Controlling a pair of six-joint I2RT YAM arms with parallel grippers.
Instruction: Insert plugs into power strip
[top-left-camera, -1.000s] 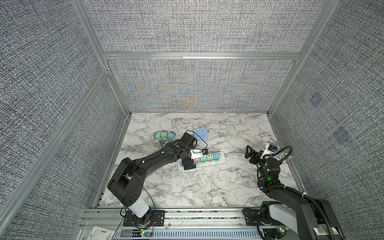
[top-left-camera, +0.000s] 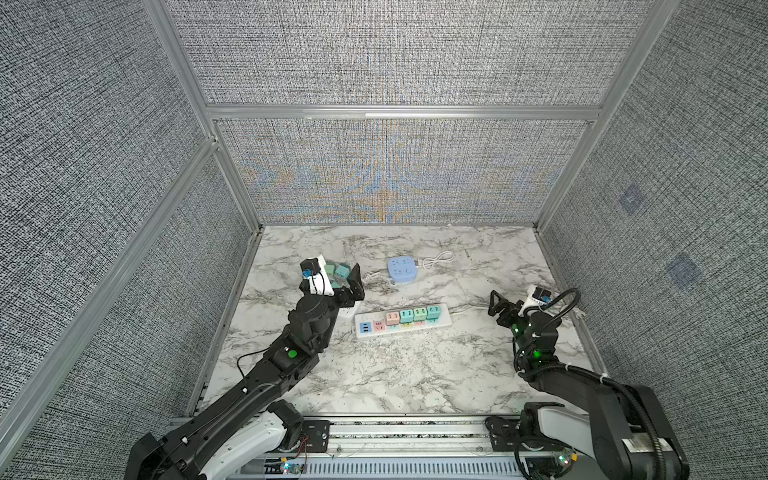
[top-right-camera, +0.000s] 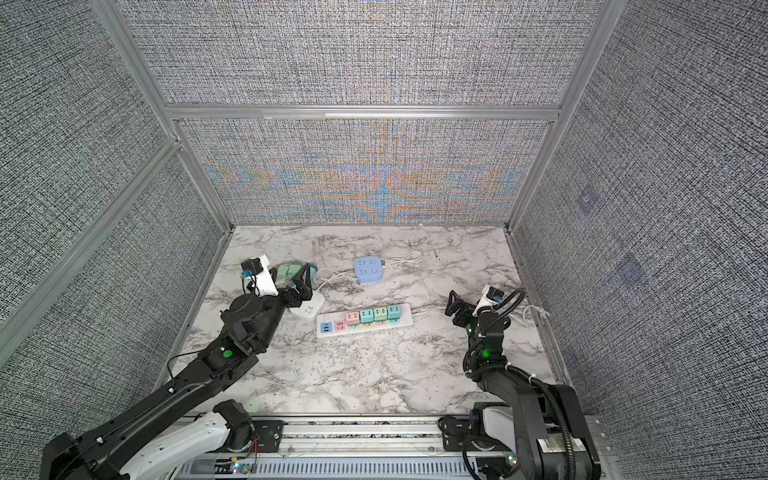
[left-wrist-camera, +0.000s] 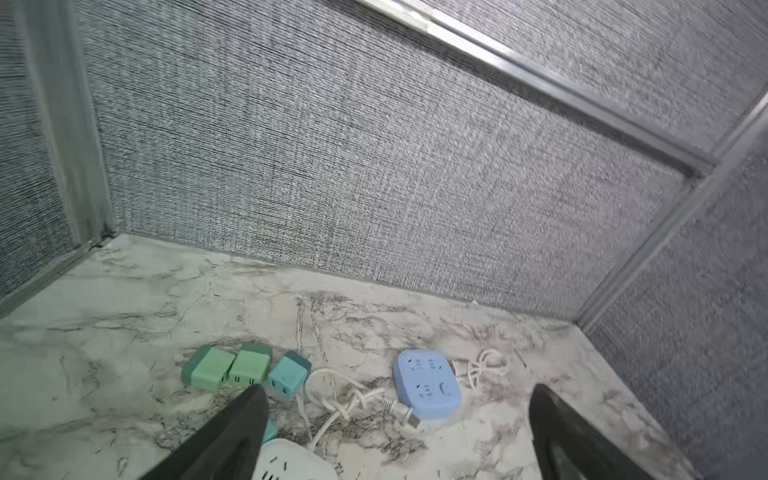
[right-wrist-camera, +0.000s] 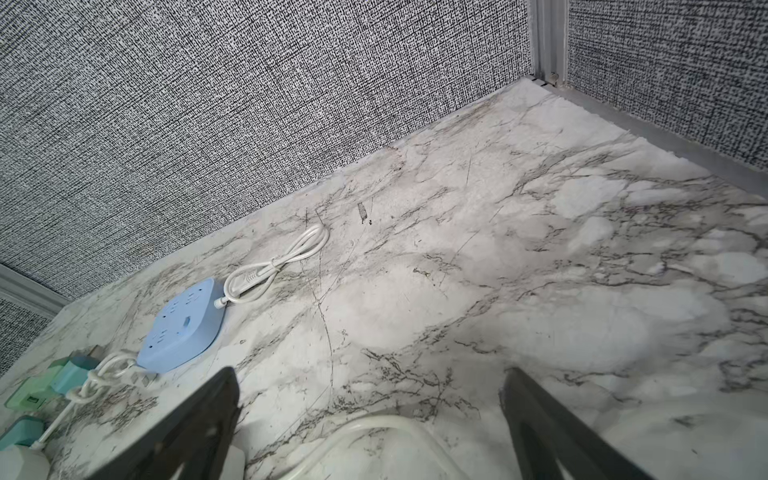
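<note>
A white power strip (top-right-camera: 387, 323) lies mid-table; a pink plug (top-left-camera: 393, 319) and several teal and green plugs (top-left-camera: 406, 316) sit on it in a row, toward its right part. Its left end shows uncovered sockets. Loose green plugs (left-wrist-camera: 249, 365) and teal plugs (left-wrist-camera: 286, 378) lie at the back left. My open left gripper (top-right-camera: 289, 276) hangs over that area with nothing between its fingers. My open right gripper (top-right-camera: 454, 304) is at the right, apart from the strip, also empty.
A blue power block (left-wrist-camera: 426, 382) with coiled white cable stands at back centre. A white power block (top-right-camera: 307, 305) and cables lie below my left gripper. The back right of the table (right-wrist-camera: 480, 240) is clear.
My left arm has risen off the power strip and swung back and left to above the loose plugs, uncovering the row on the strip. The right arm has barely moved.
</note>
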